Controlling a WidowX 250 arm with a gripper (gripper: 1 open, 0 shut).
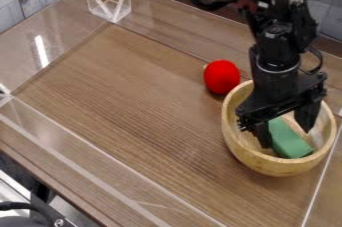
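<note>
My black gripper (278, 113) reaches down from the top right into a wooden bowl (247, 152), its fingers apart, open. Under it in the bowl lies a green block (290, 143), partly hidden by the gripper. A red ball (221, 75) sits outside the bowl, at its upper left.
A clear, V-shaped plastic piece (107, 3) stands at the back left of the wooden table (107, 101). The left and middle of the table are otherwise clear. A dark edge runs along the lower left.
</note>
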